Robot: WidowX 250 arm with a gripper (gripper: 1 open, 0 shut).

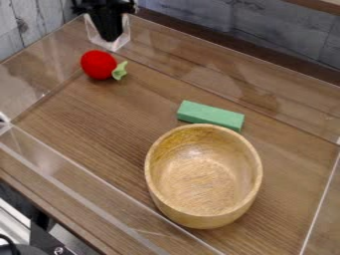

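Observation:
My black gripper is at the top left, high above a red object with a small green part on its right side. The gripper is shut, with nothing visible between its fingers, and its upper part is cut off by the frame's edge. The red object rests on the wooden table.
A green block lies right of centre. A large pale wooden bowl stands at the lower middle. The table's left and right edges show, and the upper right and middle left of the surface are clear.

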